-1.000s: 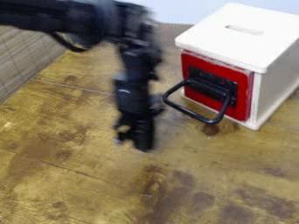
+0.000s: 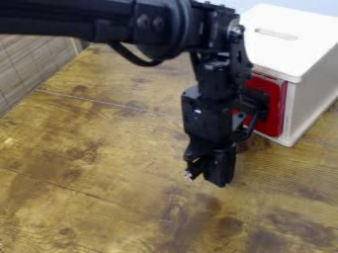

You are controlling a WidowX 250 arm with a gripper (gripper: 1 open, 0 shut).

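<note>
My black gripper (image 2: 209, 170) hangs low over the wooden floor (image 2: 93, 188), pointing down just in front of the white box (image 2: 301, 59). The box has a slot in its top and a red front panel (image 2: 272, 99), mostly hidden behind my arm and wrist. The black handle on that panel is largely covered by the gripper body. I cannot tell whether the fingers are open or shut.
The wooden surface is clear to the left and in front. A greyish surface with thin dark lines (image 2: 30, 64) runs along the upper left. A pale surface lies behind the box.
Over the last second my arm has moved right across the view of the box front, now covering much of the red panel. The gripper's tip sits slightly lower than a second ago.
</note>
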